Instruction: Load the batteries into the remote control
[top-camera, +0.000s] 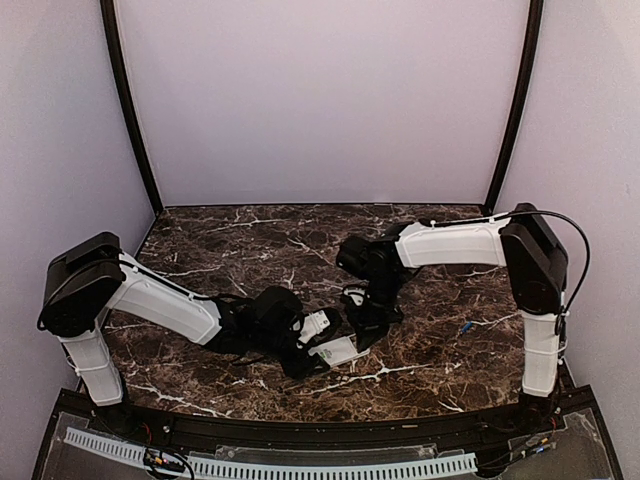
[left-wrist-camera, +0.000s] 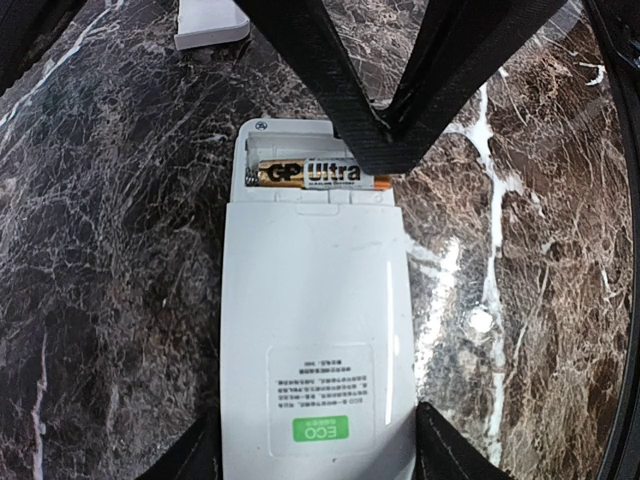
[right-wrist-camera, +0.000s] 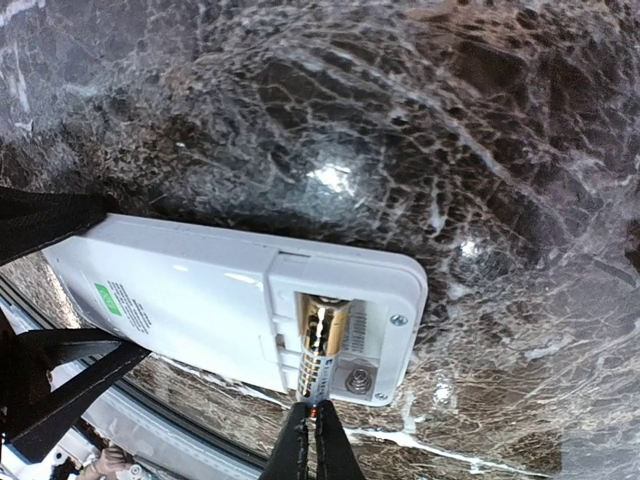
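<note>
The white remote control (left-wrist-camera: 315, 300) is held by its lower end, with my left gripper shut on it. Its open battery bay faces up. In the right wrist view a battery (right-wrist-camera: 323, 335) lies across the bay in the slot nearer the grip, while the outer slot, with its spring (right-wrist-camera: 358, 380), is empty. The fingertips of my right gripper are close together right at the battery's end. Whether they touch or pinch it cannot be told. A small blue object (top-camera: 466, 326), perhaps a second battery, lies on the table at the right.
Behind the left gripper is a small white piece (top-camera: 315, 323), possibly the battery cover; part of it (left-wrist-camera: 212, 22) shows in the left wrist view. Bare marble tabletop (top-camera: 240, 240) spreads at the back. A slotted metal rail (top-camera: 330, 468) runs along the front.
</note>
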